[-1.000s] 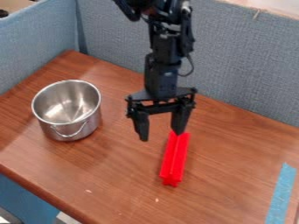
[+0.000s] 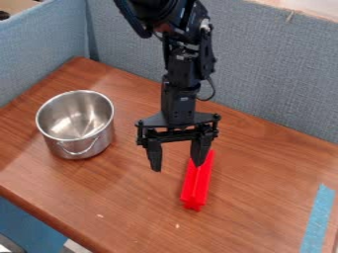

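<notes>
My black gripper (image 2: 176, 158) points down over the middle of the wooden table, open, with its two fingers apart. A red bar (image 2: 197, 184) lies on the table just right of and in front of the gripper, partly behind the right finger at its far end. A steel bowl (image 2: 75, 126) stands at the left, apart from the gripper.
Grey padded walls (image 2: 267, 74) border the table at the back and left. A light blue strip (image 2: 317, 220) lies at the right edge. The table's front middle is clear.
The gripper has come slightly lower in the view since a second ago. The bowl and red bar have not moved.
</notes>
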